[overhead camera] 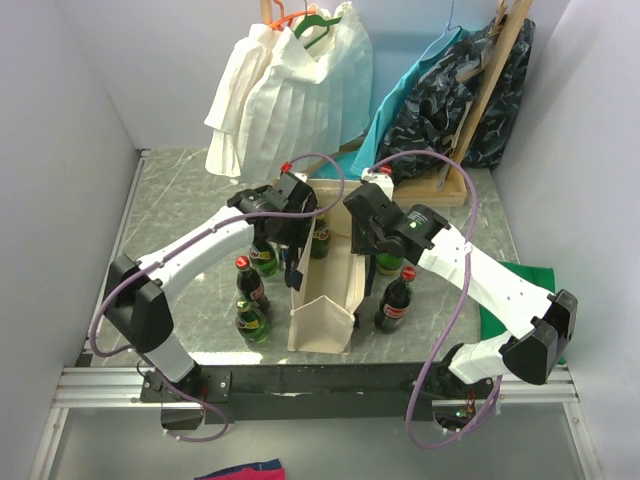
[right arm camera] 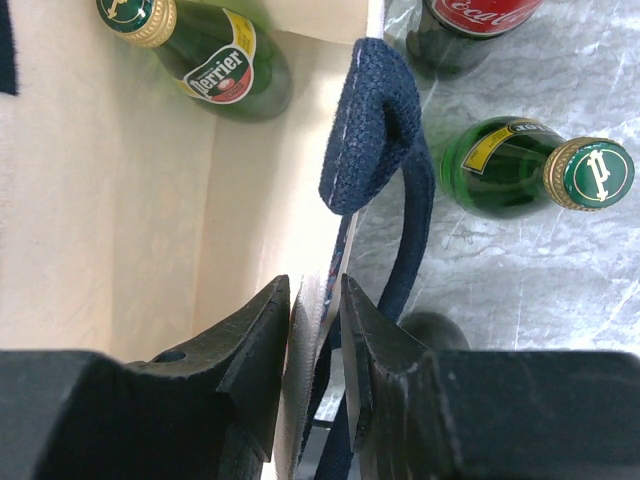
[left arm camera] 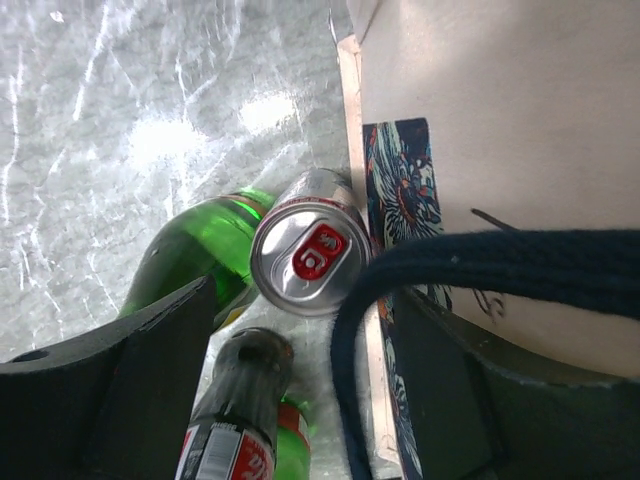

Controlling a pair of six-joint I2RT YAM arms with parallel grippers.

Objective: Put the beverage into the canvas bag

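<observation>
The cream canvas bag [overhead camera: 335, 290] stands open in the middle of the counter. My right gripper is shut on its right rim; a dark blue handle [right arm camera: 375, 130] loops just beyond the fingers. A Perrier bottle [right arm camera: 235, 75] is inside the bag. Outside its left wall [left arm camera: 510, 130], my left gripper is open, its fingers apart with no drink between them. The other dark blue handle [left arm camera: 480, 265] crosses in front of its right finger. A silver can with a red tab [left arm camera: 310, 255] stands beyond the gap, close against the bag's wall.
Left of the bag are a green bottle [left arm camera: 190, 250] and a cola bottle [overhead camera: 252, 283], with another green bottle [overhead camera: 252, 320] nearer the front. On the right stand a cola bottle [overhead camera: 395, 302] and a green bottle [right arm camera: 510, 170]. Clothes [overhead camera: 290, 95] hang at the back.
</observation>
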